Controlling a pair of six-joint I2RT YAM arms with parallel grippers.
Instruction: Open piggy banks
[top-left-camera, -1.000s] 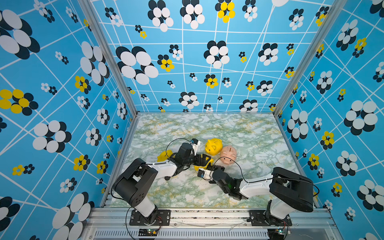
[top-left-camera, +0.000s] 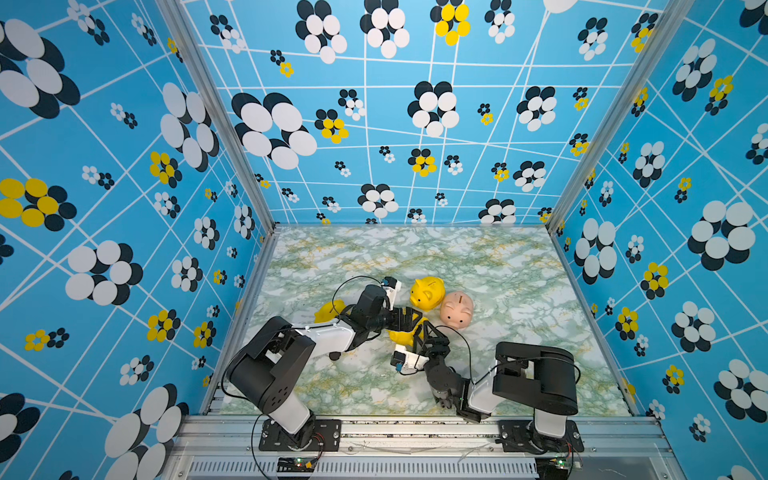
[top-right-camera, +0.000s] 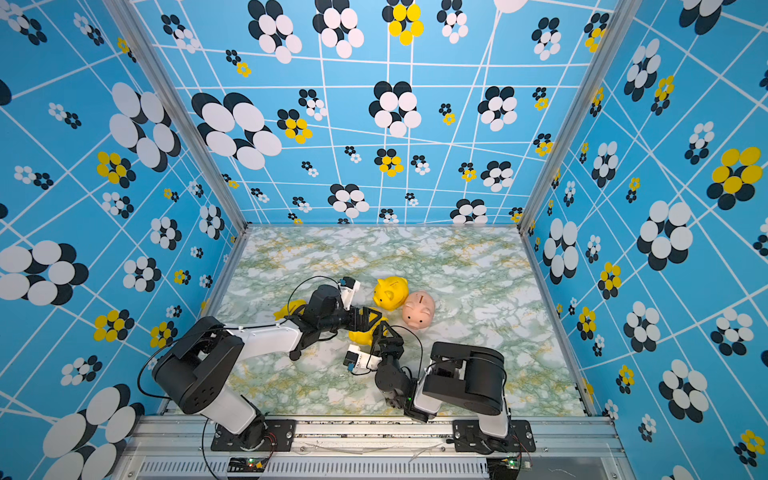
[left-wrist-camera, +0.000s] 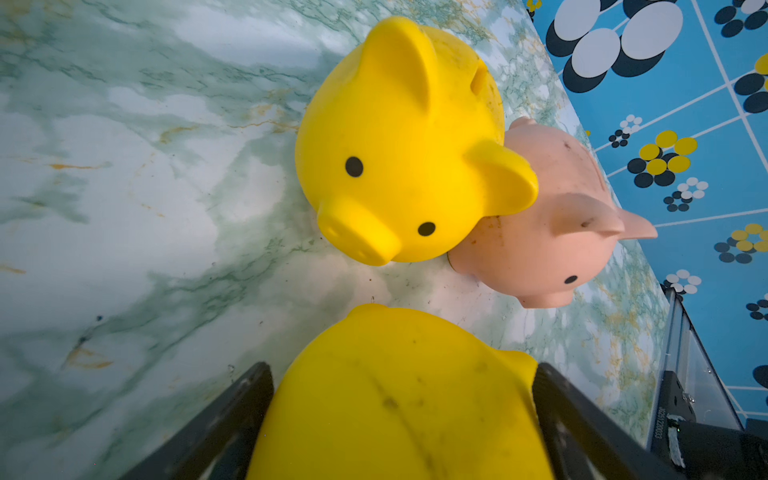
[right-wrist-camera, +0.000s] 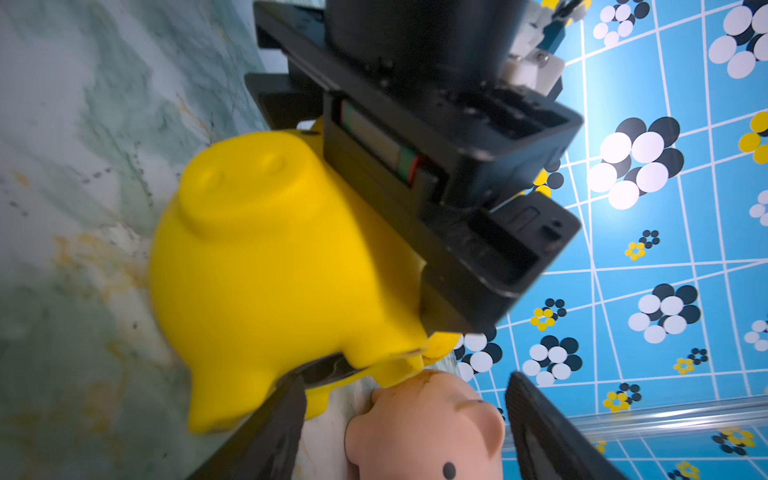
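Observation:
A yellow piggy bank (right-wrist-camera: 264, 272) lies tilted between the fingers of my left gripper, with its snout, feet and underside showing in the right wrist view. The left fingers stand wide, one finger on each side of its body. A dark plug (right-wrist-camera: 324, 369) shows in its belly. My right gripper is close by on the underside, fingers apart, with nothing gripped between them. Behind, a second yellow piggy bank (left-wrist-camera: 416, 144) stands upright beside a pink piggy bank (left-wrist-camera: 552, 216). Another yellow object (top-left-camera: 328, 310) is partly hidden behind my left arm.
The marbled table (top-left-camera: 336, 252) is clear along its back and on the right. Both grippers crowd together at the middle, close to the yellow and pink banks. A metal rail (top-left-camera: 416, 428) runs along the front edge.
My right arm has folded back and its gripper has swung round, now pointing toward the back at the tilted bank. The left arm and the standing banks have stayed put.

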